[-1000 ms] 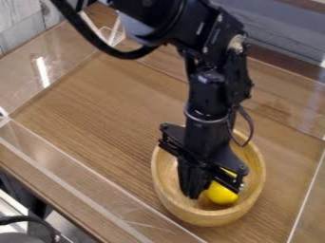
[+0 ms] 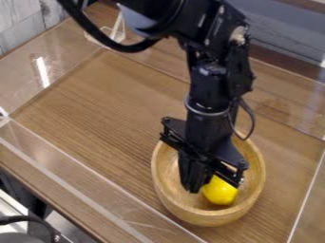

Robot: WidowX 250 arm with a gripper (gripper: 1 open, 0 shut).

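Note:
The black robot arm reaches down from the top of the view to a round wooden bowl [image 2: 181, 196] at the lower middle. Its gripper [image 2: 210, 171] is low over the bowl, partly inside it, and looks shut. A yellow object [image 2: 221, 193] lies in the bowl at the right, beside and partly behind the gripper's fingers. Whether the fingertips touch it is hard to tell.
The wooden table [image 2: 83, 114] is largely clear to the left and behind the bowl. A clear plastic item stands at the far top left. Dark cables lie at the bottom left corner.
The gripper has risen slightly over the last second. The yellow object stays in the bowl.

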